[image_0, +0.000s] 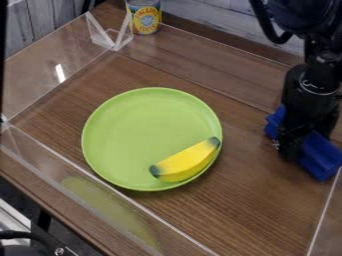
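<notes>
A green plate (140, 130) holds a yellow toy banana (185, 160) near its lower right rim. At the right side, my dark gripper (294, 138) is down over a blue object (318, 160) on the wooden table. The gripper hides part of that object, and its fingers are too dark to tell whether they are open or closed on it.
A can (143, 16) stands at the back left by a clear plastic piece. Clear panels edge the table on the left and front. Bare wood (174, 70) lies behind the plate.
</notes>
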